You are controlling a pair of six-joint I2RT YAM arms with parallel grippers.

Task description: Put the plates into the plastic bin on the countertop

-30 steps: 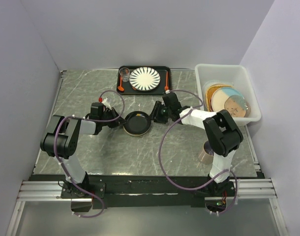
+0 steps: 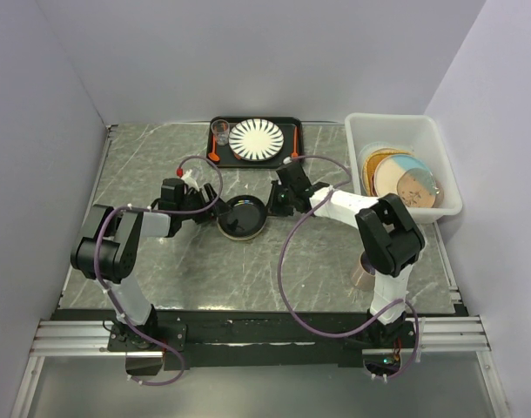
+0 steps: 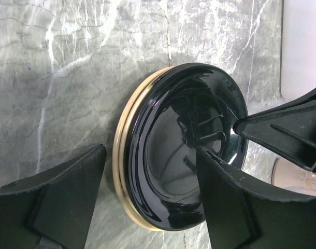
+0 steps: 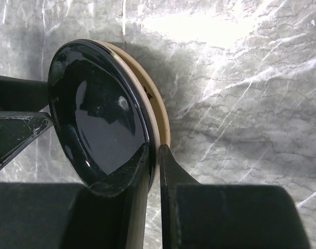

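Observation:
On the counter lies a glossy black plate [image 2: 244, 215] with a tan edge, and a second tan rim [image 3: 119, 155] shows just beneath it. My right gripper is shut on the black plate's right edge; the lower rim sticks out past the fingers, and whether it is also pinched cannot be told. At the opposite edge my left gripper stands open, one finger over the plate and the other beyond its rim. The white plastic bin [image 2: 405, 119] at the right has several plates [image 2: 389, 174] inside.
A black tray [image 2: 225, 160] at the back carries a striped white plate [image 2: 256, 139], a clear glass [image 2: 220, 132] and orange utensils [image 2: 294, 144]. A cup [image 2: 364, 273] stands at the right front. The counter's front middle is clear.
My right gripper has closed on the plate's edge and shifted slightly left. My left gripper has opened at the other edge. The plate has barely moved.

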